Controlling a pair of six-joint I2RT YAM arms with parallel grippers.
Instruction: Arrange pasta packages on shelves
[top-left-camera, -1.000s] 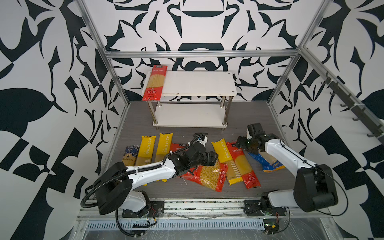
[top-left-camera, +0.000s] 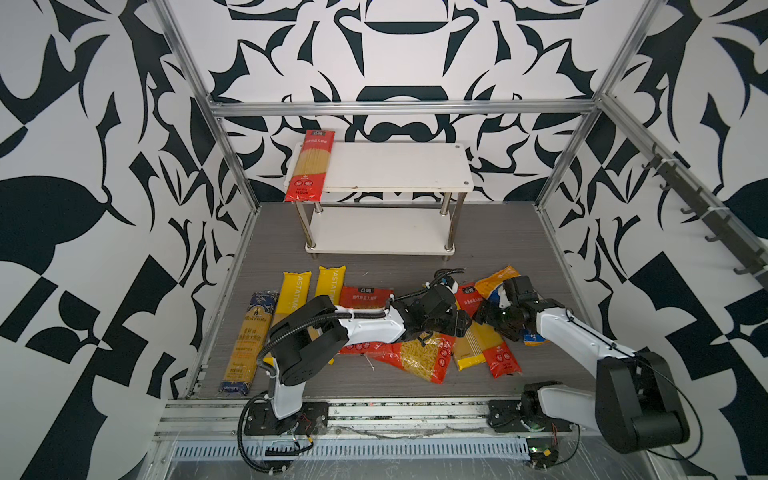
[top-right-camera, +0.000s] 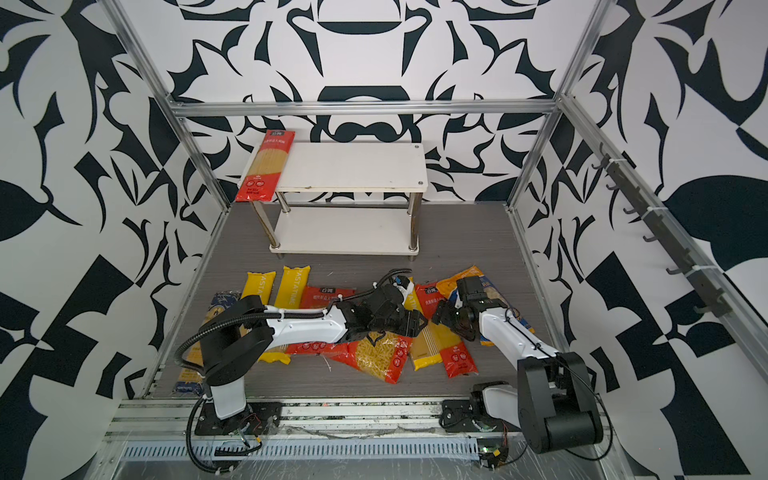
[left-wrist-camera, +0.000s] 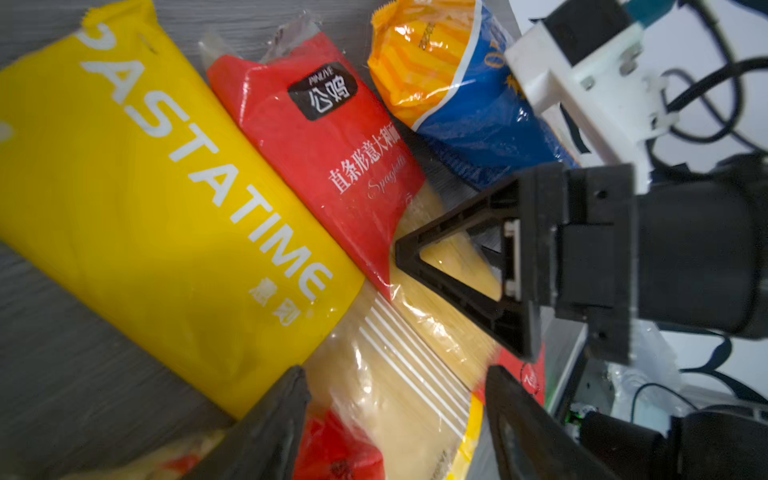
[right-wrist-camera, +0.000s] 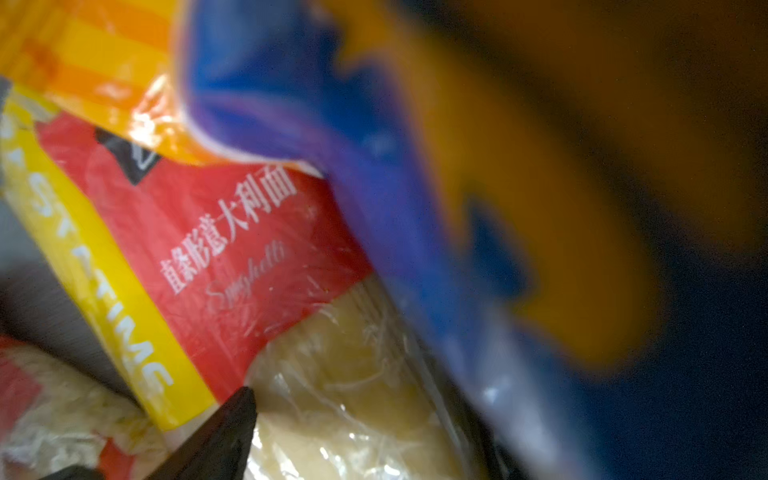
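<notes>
A red spaghetti pack (top-left-camera: 309, 164) lies on the shelf's top board (top-left-camera: 392, 164). On the floor my left gripper (top-left-camera: 465, 321) is low over a yellow PASTATIME pack (left-wrist-camera: 176, 208) and a red spaghetti pack (left-wrist-camera: 352, 176), its fingers apart with nothing held. My right gripper (top-left-camera: 488, 316) is just to its right, by a blue-and-orange pack (left-wrist-camera: 472, 120); its black finger reaches over the red pack in the left wrist view, open. In the right wrist view that blue pack fills the right, blurred.
Several packs lie along the front floor: blue-ended (top-left-camera: 248, 344), yellow (top-left-camera: 292, 292) and red-and-clear (top-left-camera: 428, 360). The lower board (top-left-camera: 380, 228) is empty. Patterned walls enclose both sides and back.
My left gripper has moved right toward the yellow and red packs. My right gripper has come down toward the front, and the blue-and-orange pack beside it has shifted.
</notes>
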